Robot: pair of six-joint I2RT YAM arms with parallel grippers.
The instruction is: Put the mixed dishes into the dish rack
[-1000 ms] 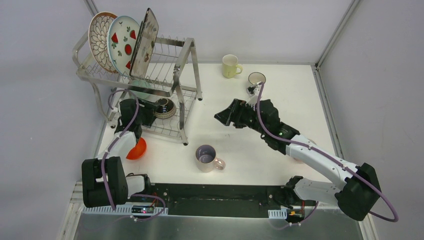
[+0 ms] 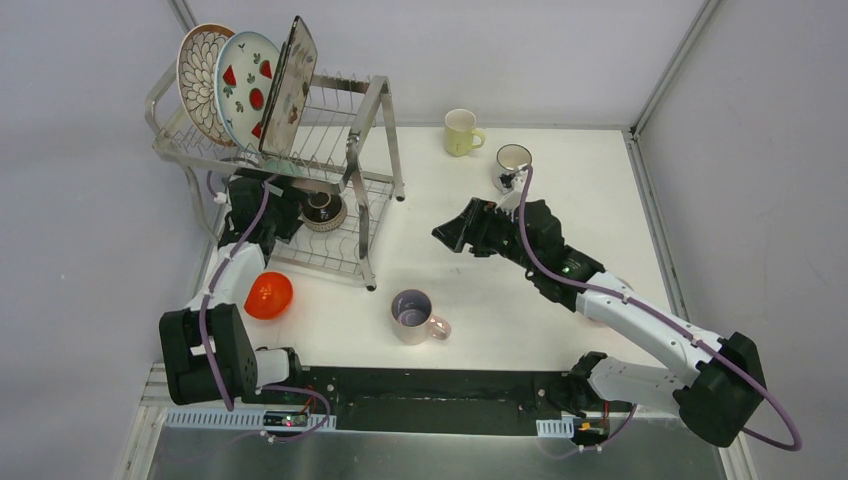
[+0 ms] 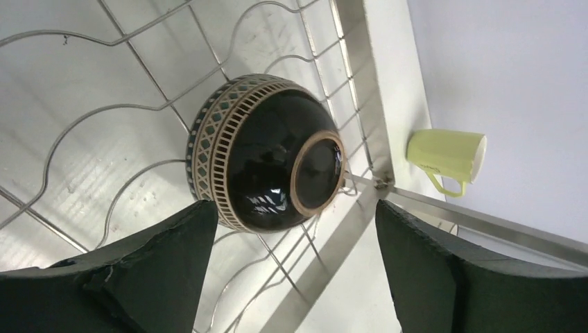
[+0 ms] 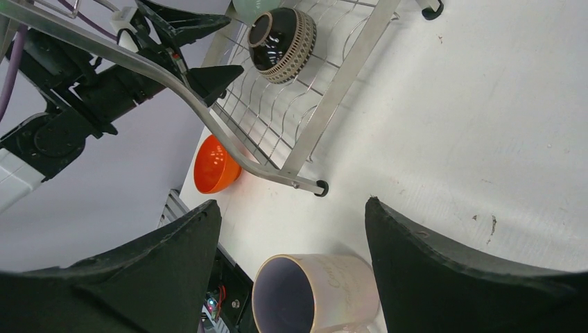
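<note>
A dark patterned bowl (image 3: 270, 156) lies tipped in the lower tier of the dish rack (image 2: 365, 230); my open left gripper is beside it, holding nothing. Three plates (image 2: 245, 90) stand upright on the top tier. An orange bowl (image 2: 268, 297) is below the rack. A pink mug (image 2: 410, 318) stands front centre, lying across the lower edge of the right wrist view. A green mug (image 2: 459, 133) and a white-rimmed cup (image 2: 510, 160) stand at the back. My right gripper is open over the table, empty.
Bare white table (image 2: 520, 320) lies in the centre, around and under the right arm. Walls border the sides and back. The rack's frame surrounds my left gripper.
My left arm has shifted slightly up and left at the rack, uncovering more of the orange bowl. The right arm has moved very slightly right.
</note>
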